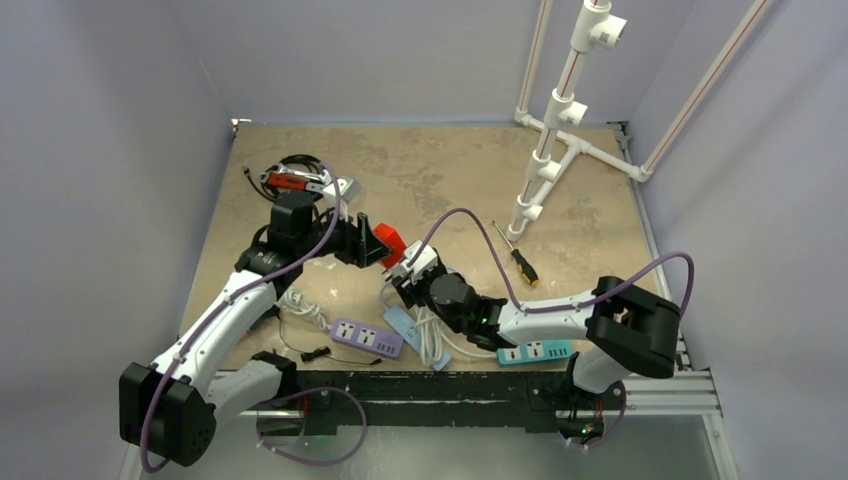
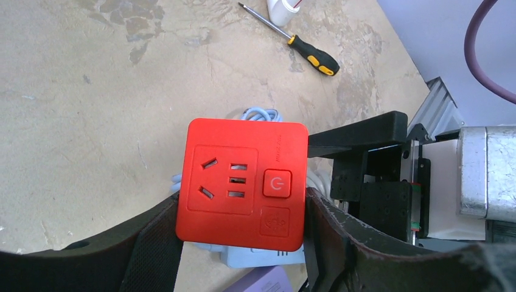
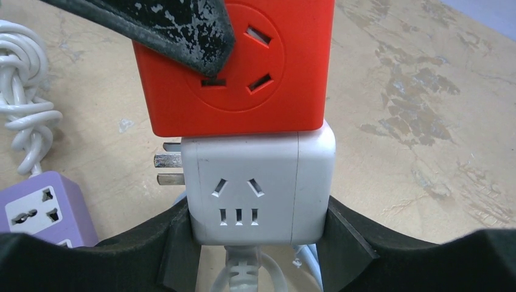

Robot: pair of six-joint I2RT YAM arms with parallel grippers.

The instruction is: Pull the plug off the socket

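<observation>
A red cube socket with a power button fills the gap of my left gripper, a finger against each side. My right gripper is shut on a white cube socket, held by its two sides. In the right wrist view the red cube's bottom edge meets the white cube's top. Whether a plug joins them there is hidden. Bare metal prongs stick out of the white cube's left side, plugged into nothing. Below it hangs a white cord plug. Both cubes are held above the table.
A purple power strip, a light blue strip and a teal strip lie near the front edge. The screwdriver is on the right, a red-handled wrench at back left. The table's back middle is clear.
</observation>
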